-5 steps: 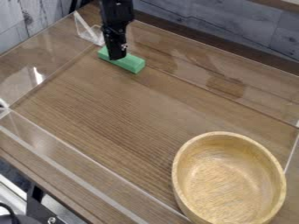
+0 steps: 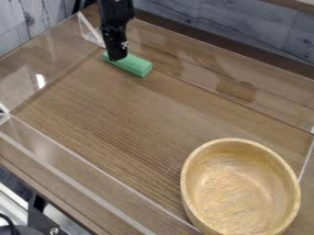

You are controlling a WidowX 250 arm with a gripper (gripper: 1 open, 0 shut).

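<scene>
My black gripper (image 2: 116,46) hangs at the back left of the wooden table, low over the near-left end of a green rectangular block (image 2: 130,65). The block lies flat on the wood, angled toward the right. The fingertips are small and dark, so whether they are apart or closed, and whether they touch the block, I cannot tell.
A large pale yellow bowl (image 2: 240,184) stands at the near right. Something white or clear (image 2: 91,28) is beside the gripper at the back left. The middle of the wooden table (image 2: 135,128) is clear, with grey walls along the back.
The gripper has shifted very slightly to the left. The block and bowl look unmoved.
</scene>
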